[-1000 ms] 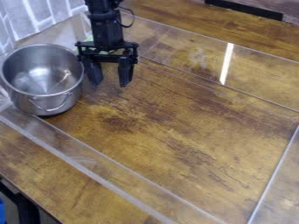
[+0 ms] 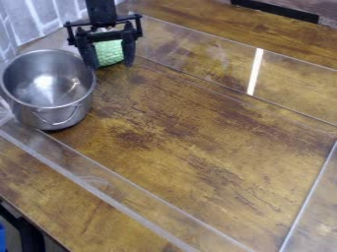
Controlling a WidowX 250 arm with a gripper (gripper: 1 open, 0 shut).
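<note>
At the upper left, my black gripper (image 2: pixel 104 51) hovers at a green textured object (image 2: pixel 113 53), partly in front of it. The green object is visible between the fingers. Just below and left of it, a steel pot (image 2: pixel 47 90) stands upright on the wooden table (image 2: pixel 198 148).
Clear plastic barriers edge the work area along the back, right and front left. The middle and right of the table are bare. A dark edge runs along the far back right.
My gripper has moved up and to the left, away from the bare table beside the pot and over to the green object.
</note>
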